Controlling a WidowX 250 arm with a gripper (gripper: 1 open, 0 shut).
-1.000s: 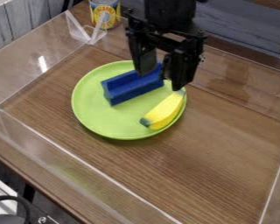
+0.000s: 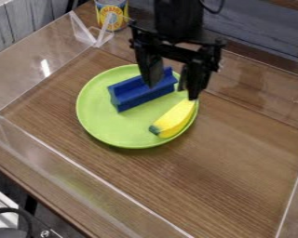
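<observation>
A green plate (image 2: 107, 120) lies on the wooden table, holding a blue block (image 2: 131, 93) at its upper left and a yellow banana (image 2: 170, 120) at its right. My black gripper (image 2: 171, 76) hangs over the upper part of the plate, open, its two fingers spread above the block and the upper end of the banana. I cannot tell how high above them it is.
A can (image 2: 111, 15) stands at the back left beside a clear plastic piece. A cable (image 2: 15, 214) shows at the lower left corner. The table's front and right are bare, and a raised edge runs along the back.
The gripper has shifted and turned slightly, its right finger coming lower and forward beside the banana's upper end. The plate, block and banana look unmoved.
</observation>
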